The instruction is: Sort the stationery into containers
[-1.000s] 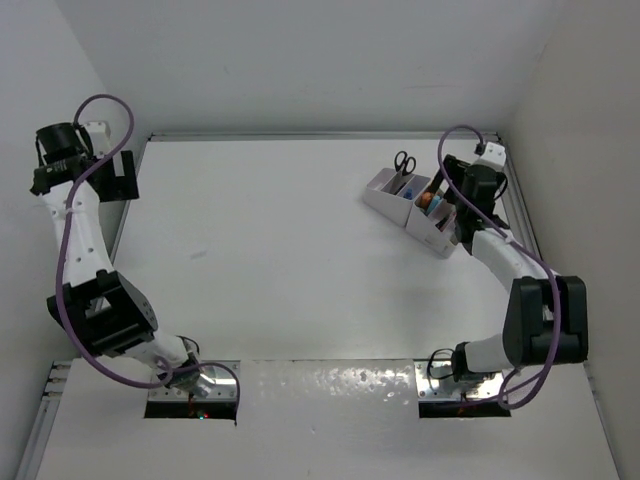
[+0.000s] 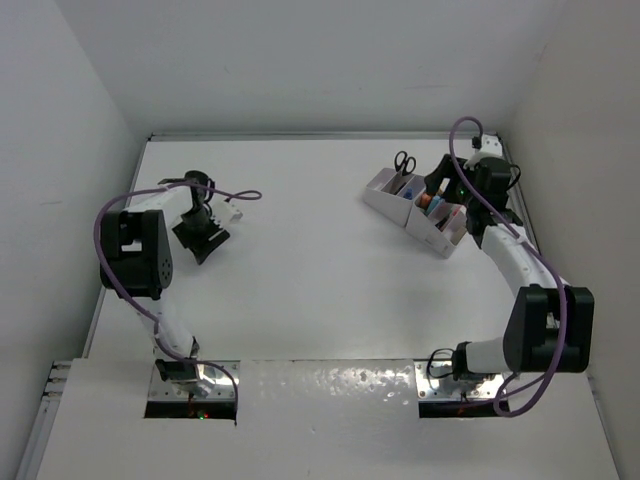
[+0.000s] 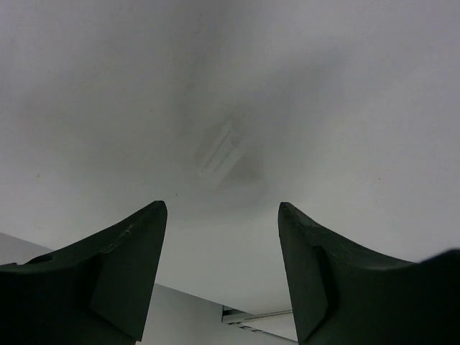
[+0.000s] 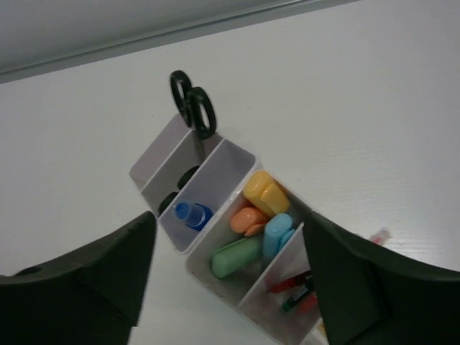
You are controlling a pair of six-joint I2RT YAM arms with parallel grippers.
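My left gripper [image 2: 205,240] is open over the bare left side of the table, with a pale translucent rectangular piece [image 3: 218,157] between and beyond its fingertips in the left wrist view; I cannot tell what it is. My right gripper [image 2: 440,182] stands open above the divided white containers [image 2: 395,207]. These hold black scissors [image 4: 201,111] standing upright, a blue item [image 4: 192,214], yellow [image 4: 262,190], orange [image 4: 246,220], green [image 4: 233,256] and light blue pieces [image 4: 276,233], plus red and green pens [image 4: 287,284].
The middle of the table [image 2: 290,250] is clear. The walls rise close behind and at both sides, with the right arm near the right wall.
My left arm has swung from the far back-left toward the front and right, lowering over the table. The right arm has shifted slightly to the right.
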